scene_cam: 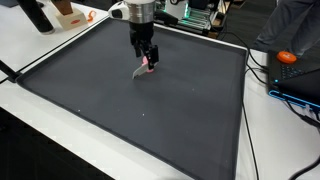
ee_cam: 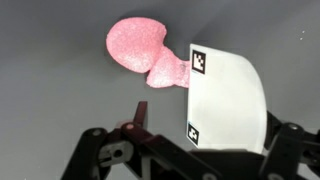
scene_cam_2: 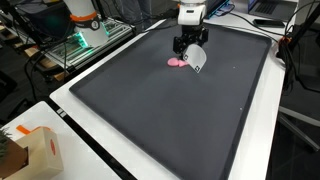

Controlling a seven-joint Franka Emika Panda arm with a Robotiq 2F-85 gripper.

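Note:
A pink, speckled rounded piece [ee_cam: 137,43] lies on the dark mat, its narrow end meeting a white piece [ee_cam: 228,98] with a curved edge and small black-and-white markers. Whether the two are joined cannot be told. My gripper is open, and the white piece extends into the space between its spread fingers. In exterior view 2 the white piece [scene_cam_2: 197,58] stands up at a tilt by the gripper, and the pink piece [scene_cam_2: 177,62] shows to its left. Exterior view 1 shows the white piece [scene_cam: 140,71] below the arm, near the mat's back edge.
Most of the dark mat [scene_cam: 150,110] is bare toward the front. A laptop [scene_cam: 292,80] and cables stand off its right side in exterior view 1. A box with orange marks [scene_cam_2: 38,155] sits at the lower left in exterior view 2.

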